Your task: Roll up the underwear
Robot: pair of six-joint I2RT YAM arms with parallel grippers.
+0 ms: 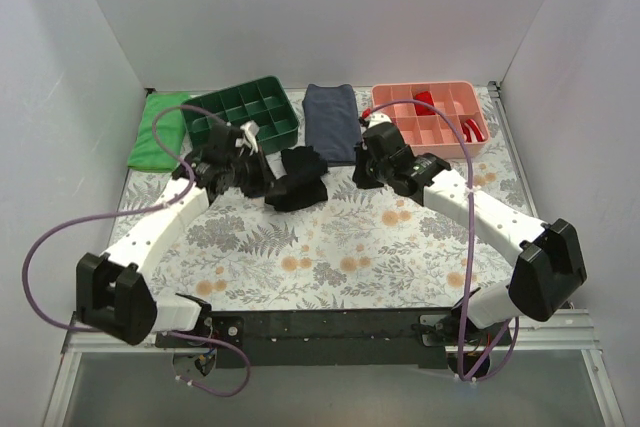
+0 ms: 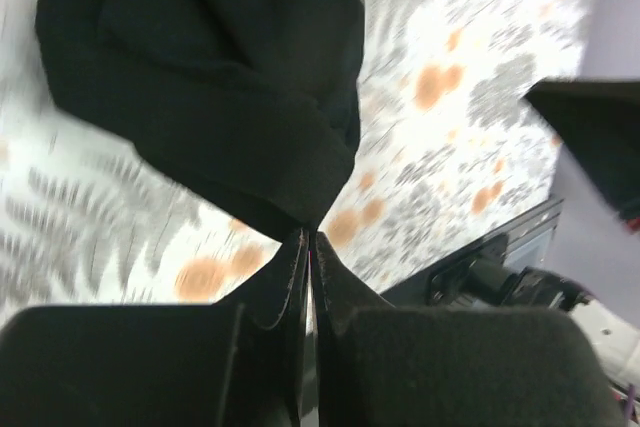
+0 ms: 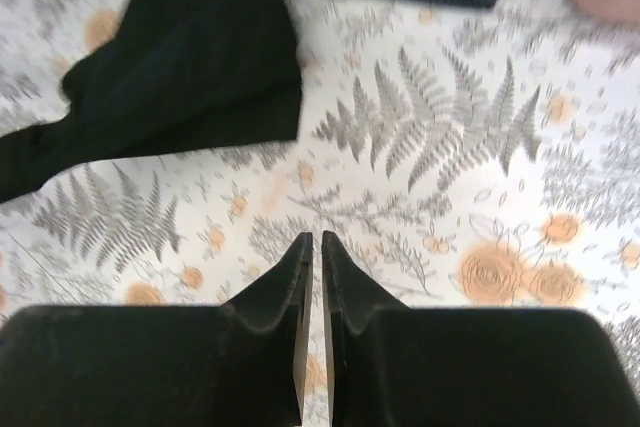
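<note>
The black underwear [image 1: 300, 187] lies crumpled on the floral surface in the middle, one part raised toward my left gripper [image 1: 262, 185]. In the left wrist view that gripper is shut, the dark cloth [image 2: 230, 97] reaching right to its fingertips, apparently pinched there. My right gripper [image 1: 360, 179] is to the right of the cloth and apart from it. In the right wrist view its fingertips [image 3: 334, 255] sit close together with a narrow gap and nothing between them, while the cloth [image 3: 200, 77] lies to the upper left.
A green divided box [image 1: 250, 92] and a green towel [image 1: 150, 147] stand at the back left, a folded dark blue cloth [image 1: 330, 112] at the back centre, and a pink divided box [image 1: 440, 147] with red items at the back right. The front of the surface is clear.
</note>
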